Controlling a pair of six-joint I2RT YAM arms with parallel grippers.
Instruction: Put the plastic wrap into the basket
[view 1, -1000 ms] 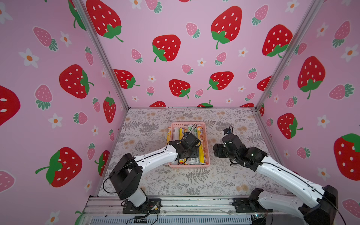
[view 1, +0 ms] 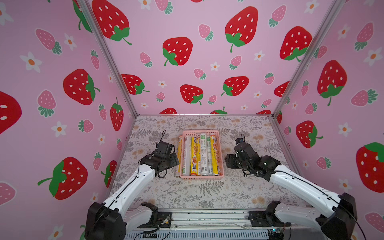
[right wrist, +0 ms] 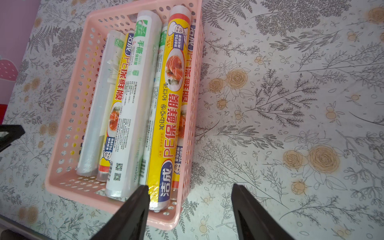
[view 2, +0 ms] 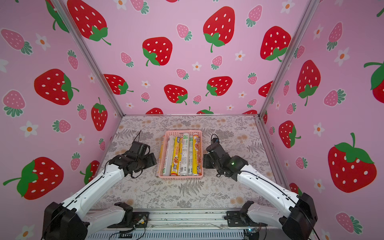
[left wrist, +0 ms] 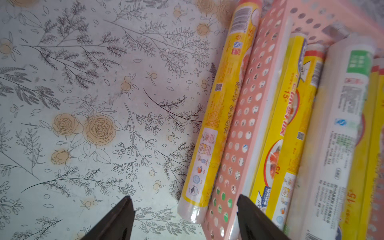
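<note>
A pink basket (right wrist: pixel 194 84) holds several plastic wrap rolls, among them a white roll (right wrist: pixel 134 104) and a yellow roll (right wrist: pixel 170 112). Outside it, against its left wall, a yellow wrap roll (left wrist: pixel 220 108) lies on the table in the left wrist view. My left gripper is open and empty, above the table at the basket's left side. Its fingers appear on either side of the near end of that outside roll, at a height I cannot tell. Right of the basket, my right gripper has its fingers apart with nothing between them.
The patterned table (right wrist: pixel 280 120) is clear to the right of the basket, but on the left a yellow wrap roll lies on it. Strawberry-printed walls (view 1: pixel 200 60) close in the back and sides.
My left arm has swung left from over the basket to its left side, uncovering the rolls inside. The right gripper has shifted very slightly left.
</note>
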